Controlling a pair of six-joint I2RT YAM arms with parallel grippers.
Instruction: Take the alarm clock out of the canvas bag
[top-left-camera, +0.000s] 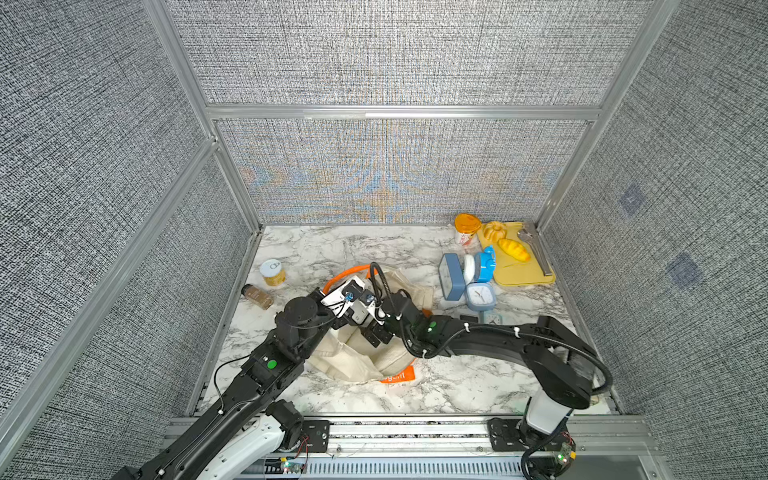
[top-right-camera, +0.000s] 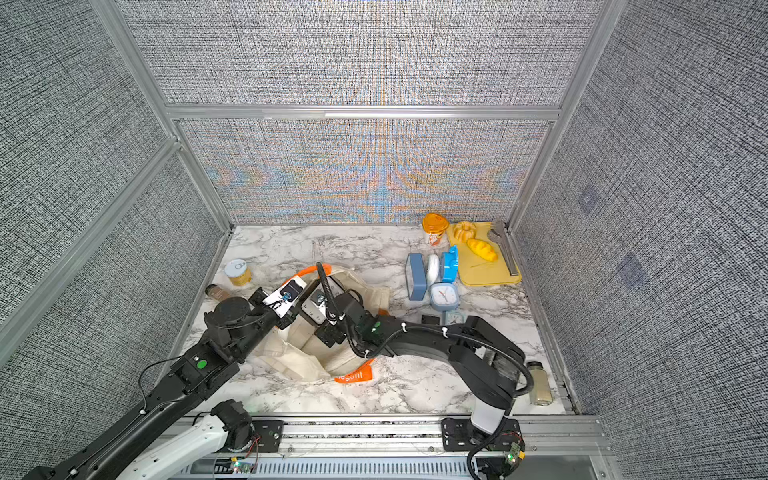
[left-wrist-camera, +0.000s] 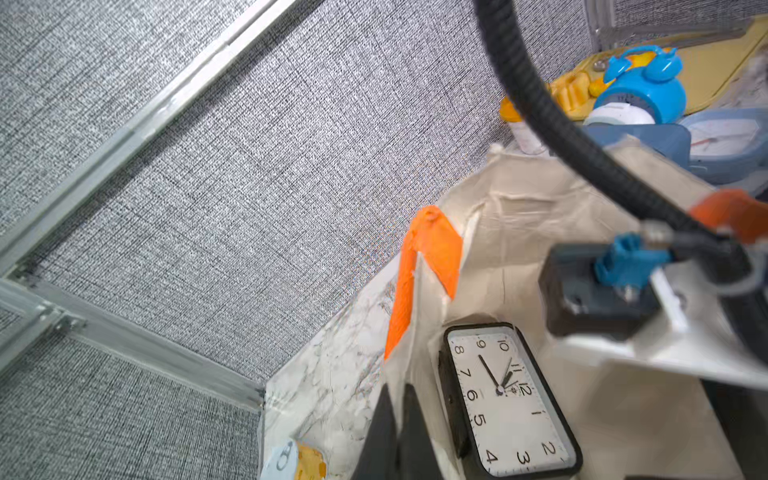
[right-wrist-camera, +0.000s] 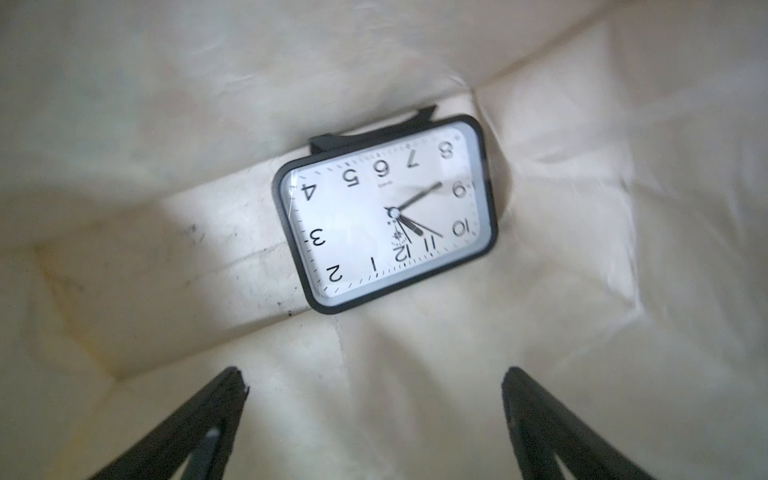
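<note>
The canvas bag (top-left-camera: 344, 361), cream with orange handles, stands open in the middle of the table. Inside it, a black-rimmed alarm clock (right-wrist-camera: 361, 232) with a white face rests face up at the bottom, close against one side wall. It also shows through the bag mouth in the left wrist view as a white dial (left-wrist-camera: 500, 420). My right gripper points down into the bag, open, with the clock ahead of its fingers and nothing between them. My left gripper is shut at the bag's rim, the canvas edge running between its fingertips.
Right of the bag stand a blue box (top-left-camera: 452, 277), a blue alarm clock (top-left-camera: 486, 264) and a light-blue clock (top-left-camera: 480, 297). A yellow board (top-left-camera: 512, 276) with toy food lies behind them. A can (top-left-camera: 272, 273) and a spice jar (top-left-camera: 257, 297) are at left.
</note>
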